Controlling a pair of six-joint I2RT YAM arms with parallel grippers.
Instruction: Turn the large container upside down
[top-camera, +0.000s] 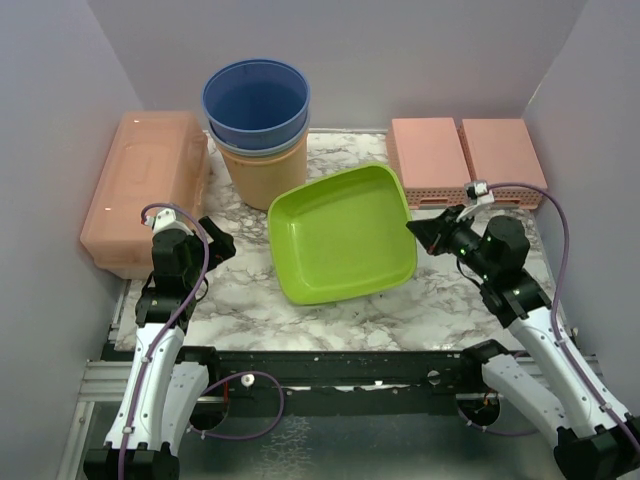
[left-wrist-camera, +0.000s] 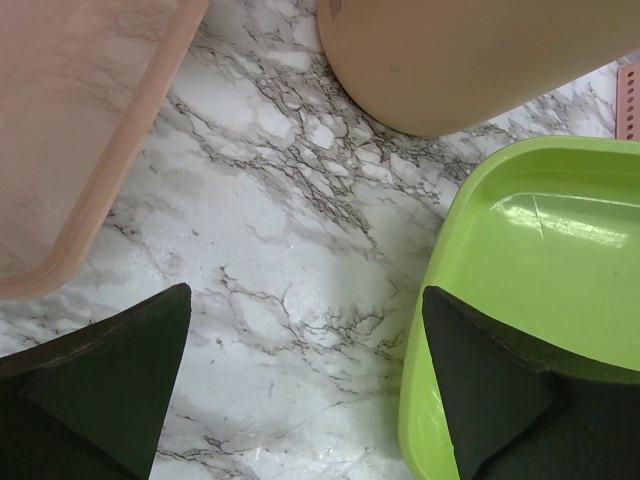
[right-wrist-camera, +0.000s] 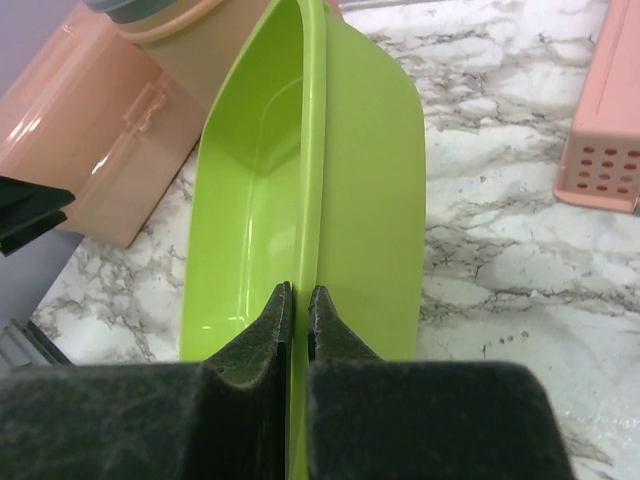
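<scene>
The large green container (top-camera: 335, 245) is tilted, its right side raised, at the middle of the marble counter; its open inside faces up and leftward in the top view. My right gripper is shut on that raised right rim, which runs between its fingers in the right wrist view. My left gripper stands open at the left, nothing between its fingers, over bare counter beside the container's left edge.
A pink lidded bin (top-camera: 140, 190) fills the back left. Stacked buckets (top-camera: 260, 175) stand behind the container. Two pink baskets (top-camera: 425, 150) sit at the back right. Bare counter shows along the front.
</scene>
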